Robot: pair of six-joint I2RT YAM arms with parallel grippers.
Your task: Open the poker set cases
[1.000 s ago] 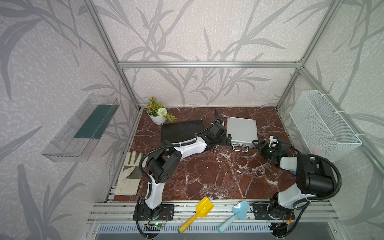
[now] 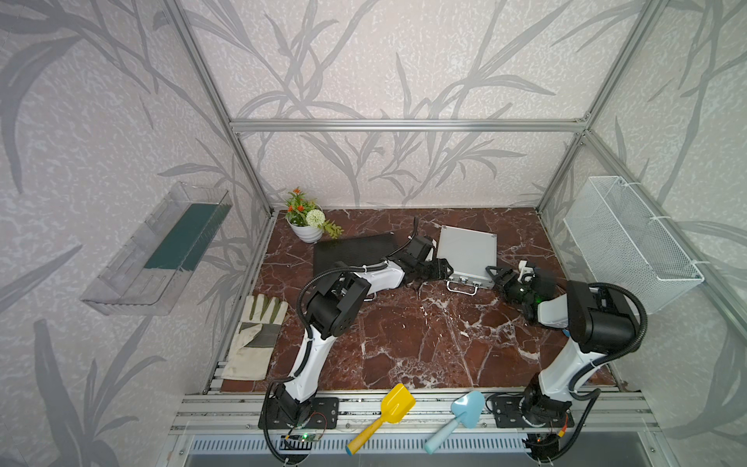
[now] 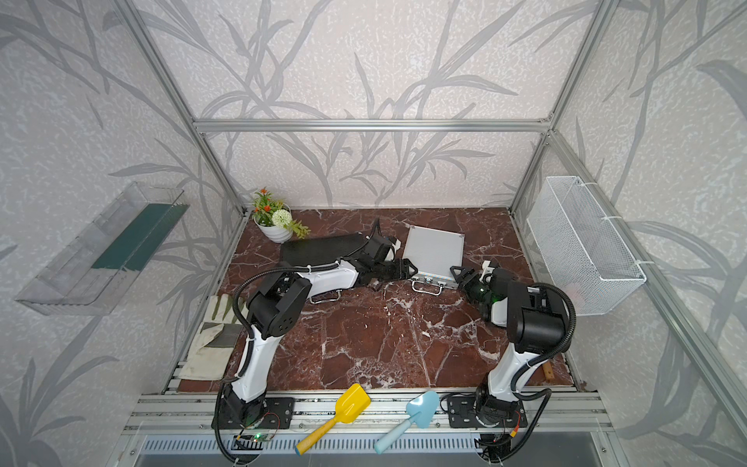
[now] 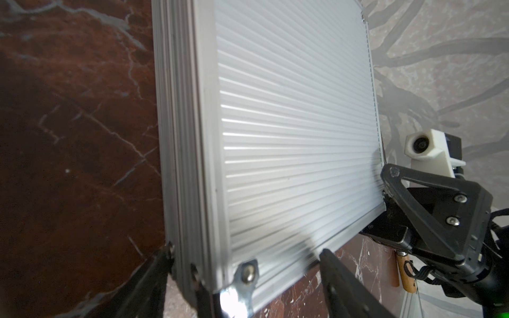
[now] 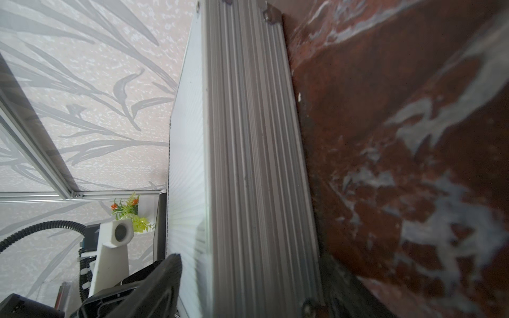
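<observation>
A closed silver case point(image 2: 467, 253) with a handle at the front lies at the back middle-right. At its front left corner is my left gripper point(image 2: 442, 269); in the left wrist view its fingers straddle that corner, part open. My right gripper point(image 2: 495, 275) is at the front right corner, and in the right wrist view its part-open fingers flank the case's ribbed side point(image 5: 251, 159). A dark flat case point(image 2: 350, 249) lies to the left, partly hidden by the left arm, a handle at its front.
A flower pot point(image 2: 308, 229) stands back left, gloves point(image 2: 253, 342) lie front left. A yellow scoop point(image 2: 393, 408) and blue shovel point(image 2: 459, 412) lie on the front rail. Baskets point(image 2: 630, 233) hang on the walls. The front middle is clear.
The silver case has shifted slightly left. The right gripper has moved left with it, its arm raised inward, and the left gripper has turned slightly at the case's corner.
</observation>
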